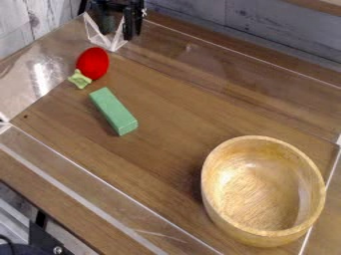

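My gripper is at the top left edge of the view, small and dark and partly out of frame, above a white wire-like holder; its fingers are hard to make out. A red rounded object lies below that holder, with a small pale green piece beside it. A green block lies on the wooden table at centre left. A large wooden bowl sits at the lower right.
The middle and upper right of the table are clear. A pale wall stands at the upper left, and the table's edge runs along the lower left.
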